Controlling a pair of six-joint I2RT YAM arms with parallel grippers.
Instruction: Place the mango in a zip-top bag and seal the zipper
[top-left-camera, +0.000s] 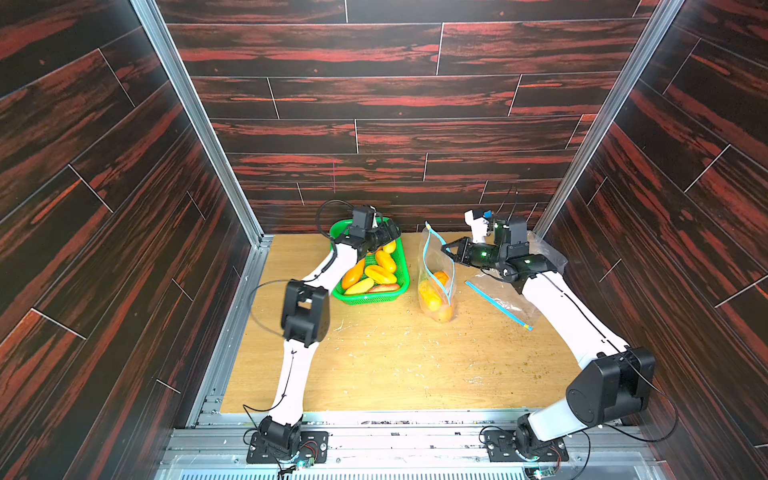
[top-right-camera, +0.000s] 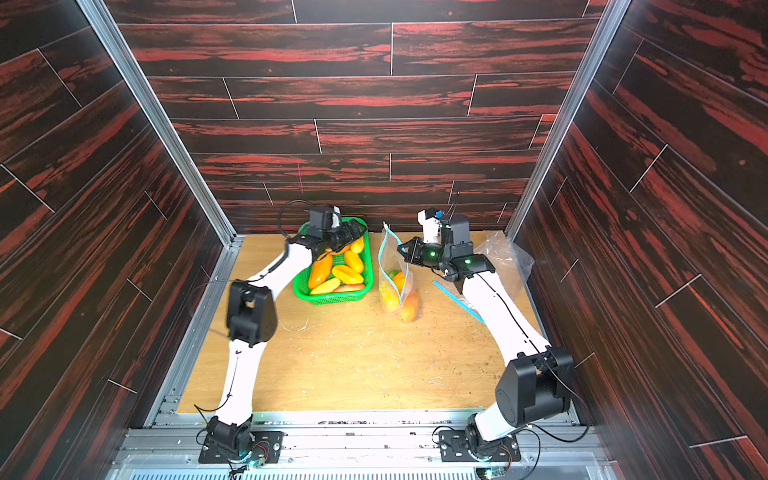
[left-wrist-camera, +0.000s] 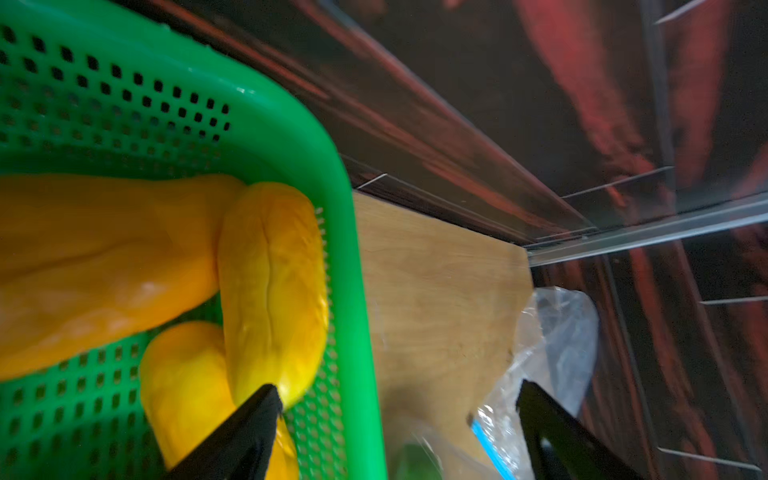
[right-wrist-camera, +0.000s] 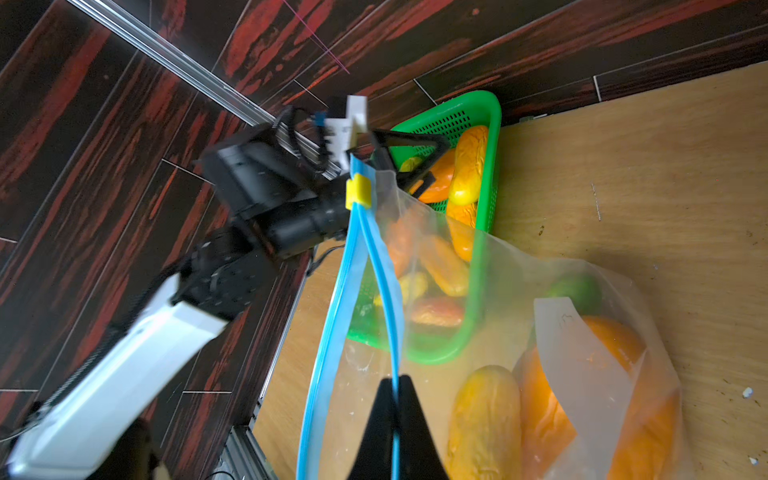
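A clear zip top bag (top-left-camera: 436, 268) with a blue zipper stands on the table, its mouth apart, several fruits inside. At its rim, my right gripper is shut on one blue zipper edge (right-wrist-camera: 384, 276). Yellow and orange mangoes (top-left-camera: 380, 274) fill the green basket (top-right-camera: 333, 299) to the left. Over the basket's back right part, my left gripper stands open with nothing between its fingers. A yellow mango (left-wrist-camera: 272, 280) leans against the basket wall in the left wrist view, close to the left finger (left-wrist-camera: 240, 436).
Another clear bag (top-left-camera: 520, 300) with a blue zipper lies flat at the right, partly under my right arm. Free tabletop (top-left-camera: 384, 360) stretches across the front. The dark wall stands close behind the basket.
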